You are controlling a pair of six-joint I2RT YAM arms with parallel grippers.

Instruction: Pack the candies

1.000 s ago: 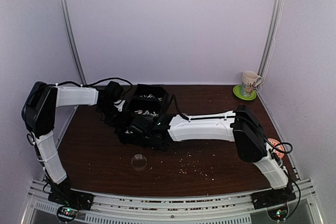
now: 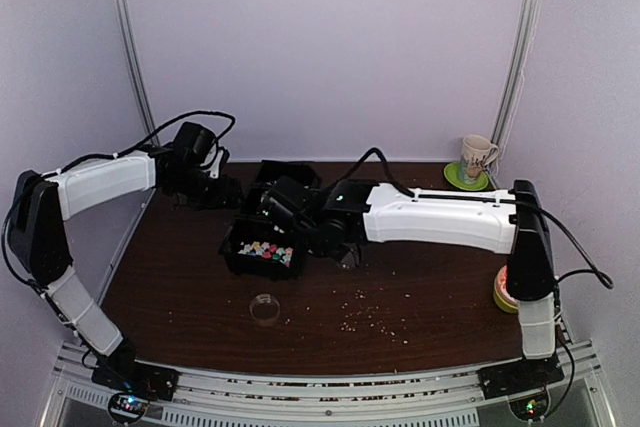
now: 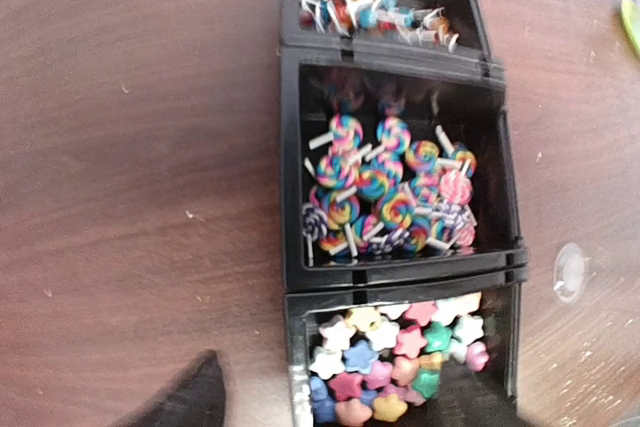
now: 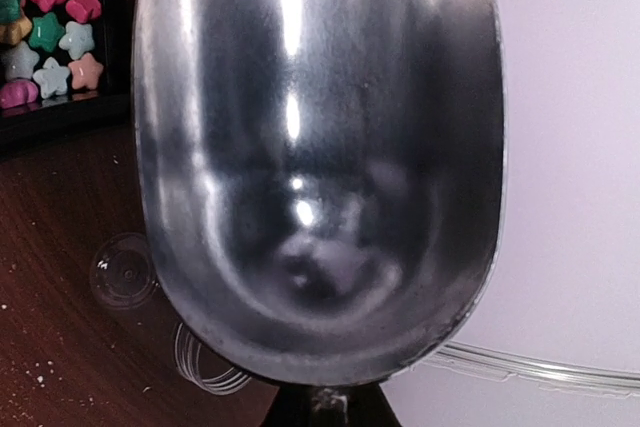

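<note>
A black three-compartment box holds star candies in the near section, swirl lollipops in the middle and small stick lollipops at the back. My left gripper is left of the box, above the table, its dark fingers blurred at the bottom of the left wrist view, apart with nothing seen between them. My right gripper, over the box's right side, is shut on a metal scoop, which fills much of the right wrist view and looks empty.
A clear lid lies in front of the box, with scattered crumbs to its right. A mug on a green saucer stands at back right; a round tin is at the right edge. The left table area is clear.
My left arm has risen and drawn back leftward from the box. The right arm has lifted, uncovering the star candies in the top view.
</note>
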